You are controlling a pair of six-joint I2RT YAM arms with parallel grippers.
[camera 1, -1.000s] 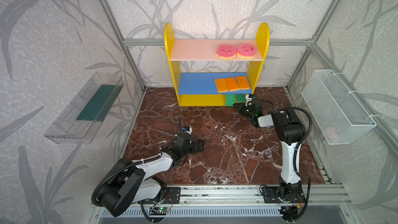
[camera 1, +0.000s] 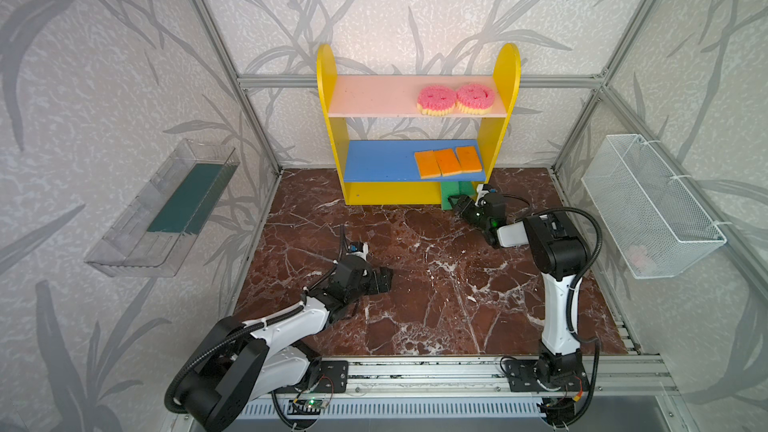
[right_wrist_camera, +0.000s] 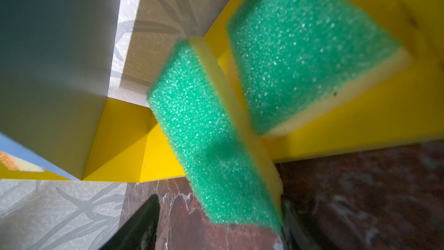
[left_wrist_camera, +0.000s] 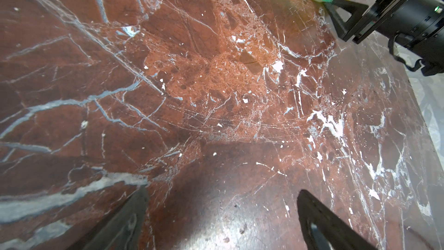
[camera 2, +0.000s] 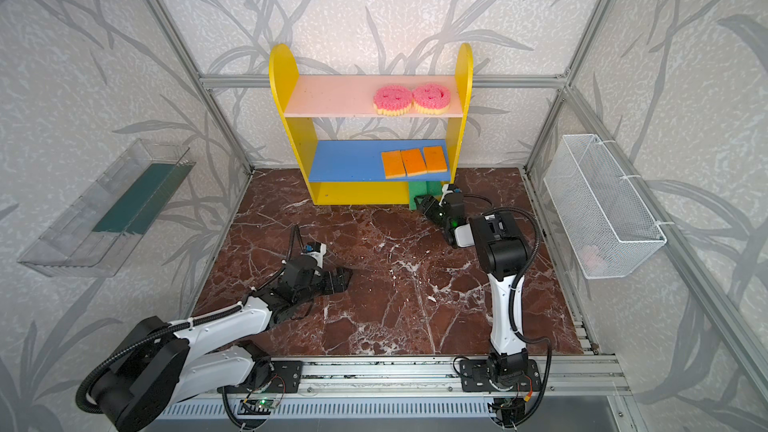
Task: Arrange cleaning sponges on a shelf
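Note:
One green sponge (right_wrist_camera: 212,152) with a yellow side lies on the yellow bottom shelf (camera 1: 388,193), its near end jutting past the front edge. In the right wrist view this end reaches between the fingers of my right gripper. It touches or nearly touches the right finger (right_wrist_camera: 300,224), while a gap separates it from the left finger (right_wrist_camera: 145,222). That gripper is open. Another green sponge (right_wrist_camera: 305,51) lies farther right on the same shelf. My left gripper is open and empty above the bare marble floor.
Three orange sponges (camera 1: 448,161) rest on the blue middle shelf (camera 1: 380,160), two pink round sponges (camera 1: 437,101) on the top one. The left part of each shelf is free. A white mesh basket (camera 1: 660,208) hangs at the right, a clear basket (camera 1: 120,240) at the left.
The nearer green sponge has shifted slightly right and toward the front. My right gripper has barely moved. The left arm's elbow has swung outward a little.

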